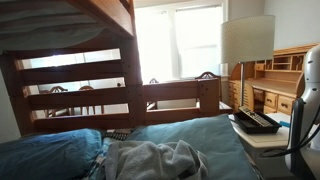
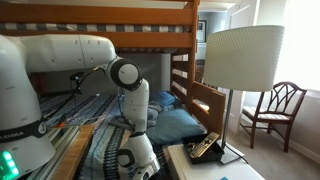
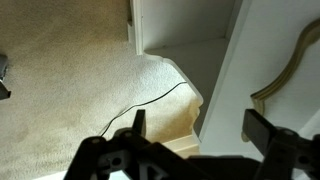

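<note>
My gripper stands open in the wrist view, with nothing between its fingers. Beneath it are beige carpet (image 3: 70,80), a thin dark cable (image 3: 143,103) and the pale side of some furniture (image 3: 180,22). In exterior view 2 the arm bends down low beside the bed, and its gripper end (image 2: 140,170) is near the bottom edge, too small to read there. A grey blanket (image 1: 155,160) lies crumpled on the bed, next to blue pillows (image 1: 55,150).
On the white table (image 2: 205,170) sits a black tray (image 2: 203,147) with items in it, beside a tall lamp (image 2: 241,58). The wooden bunk bed frame (image 1: 130,75) stands close by. A chair (image 2: 275,110) is farther back.
</note>
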